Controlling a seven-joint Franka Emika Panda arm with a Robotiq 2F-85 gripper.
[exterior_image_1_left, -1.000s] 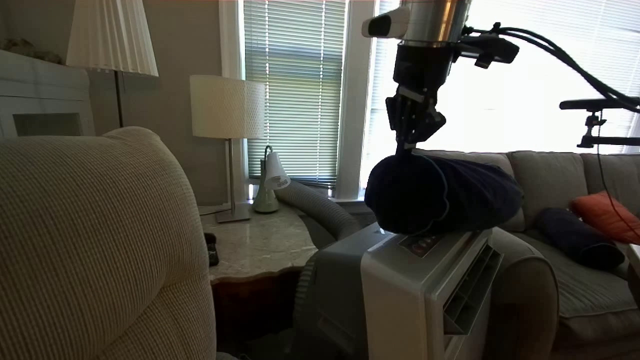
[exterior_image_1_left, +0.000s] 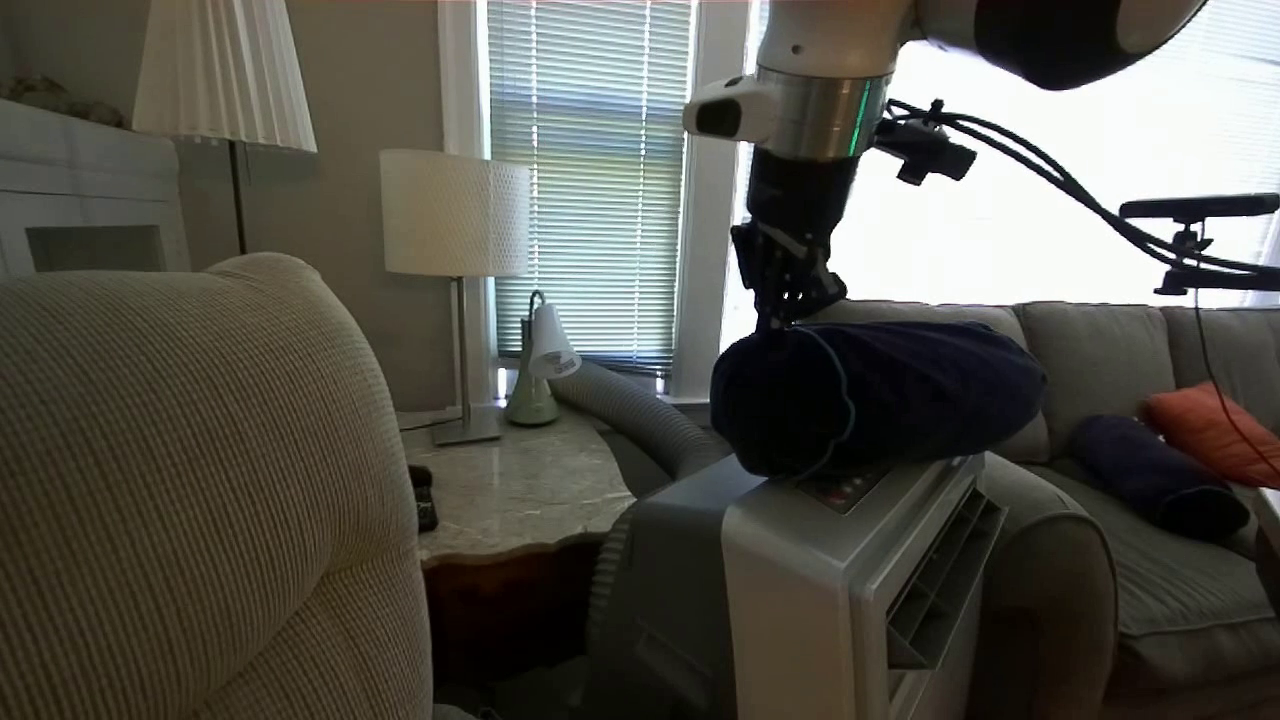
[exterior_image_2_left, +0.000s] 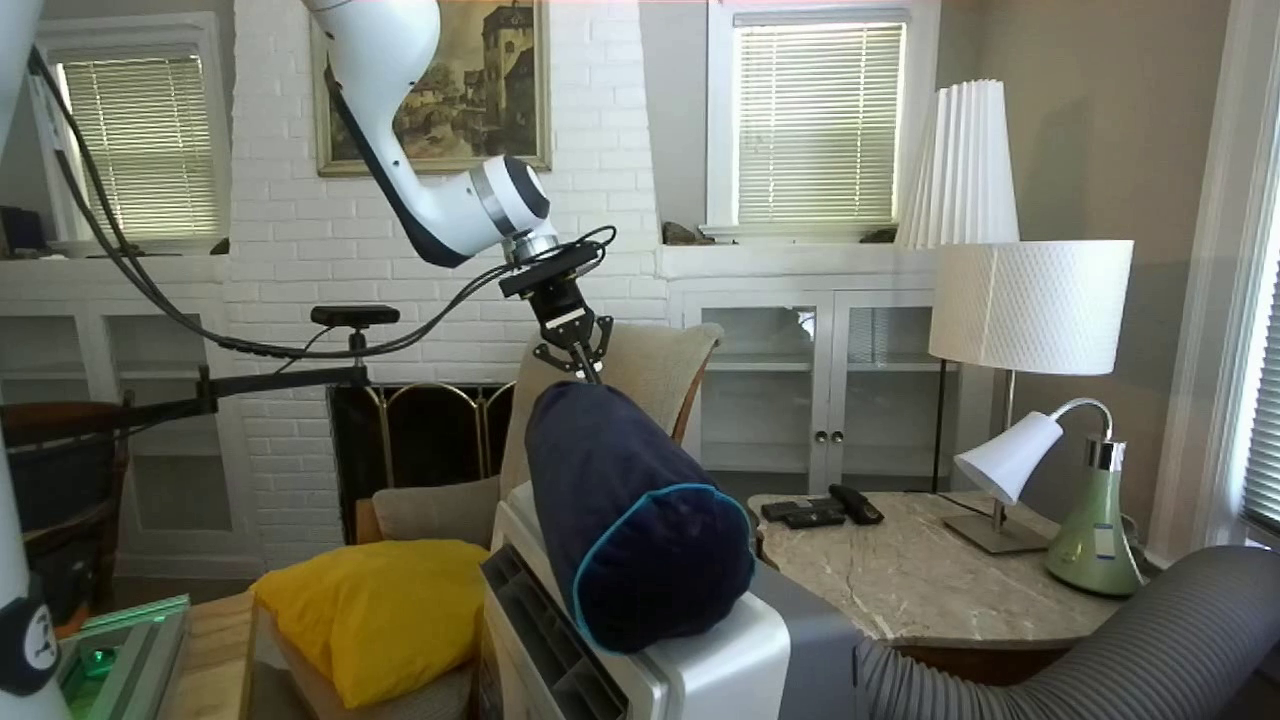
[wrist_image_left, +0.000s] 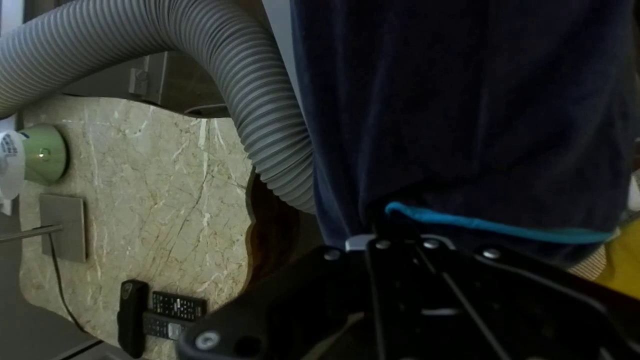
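Observation:
A dark navy bolster pillow with blue piping (exterior_image_1_left: 930, 382) lies across the top of the grey-and-white portable air conditioner (exterior_image_1_left: 798, 576). My gripper (exterior_image_1_left: 774, 322) points down at the bolster's end, shut on its fabric close to the piping. In the second exterior view the gripper (exterior_image_2_left: 590, 374) meets the far end of the bolster (exterior_image_2_left: 636, 516), whose near end rests on the unit. The wrist view has the navy cloth (wrist_image_left: 468, 120) filling the right half, its edge running in between the fingers; the fingertips themselves are partly hidden there.
Left of the unit stands a marble side table (exterior_image_1_left: 528, 480) with a lamp (exterior_image_1_left: 456, 228), a green desk lamp (exterior_image_1_left: 534, 384) and remotes (wrist_image_left: 174, 306). A ribbed hose (exterior_image_2_left: 1032, 648) runs behind. A beige armchair (exterior_image_1_left: 192, 480), yellow pillow (exterior_image_2_left: 378, 612) and grey sofa (exterior_image_1_left: 1188, 576) surround it.
My gripper has moved left and slightly down in the first exterior view. The held end of the bolster has shifted left with it, covering more of the unit's control panel.

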